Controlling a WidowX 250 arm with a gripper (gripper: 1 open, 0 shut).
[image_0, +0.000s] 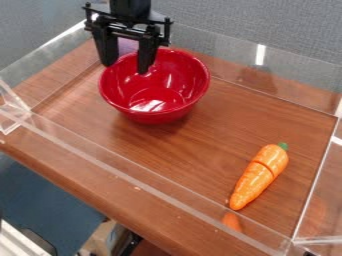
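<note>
My black gripper (126, 57) hangs at the top left over the back left rim of a red bowl (158, 102), its two fingers spread open. Behind it a small purple object (127, 45) is partly hidden by the gripper, so I cannot tell its shape. An orange toy carrot (255, 178) with a green tip lies on the wooden surface at the lower right.
Clear low walls (274, 82) border the wooden surface (201, 147) on its sides. Bare wood lies between the bowl and the carrot. Beyond the front left edge the floor and some clutter show below.
</note>
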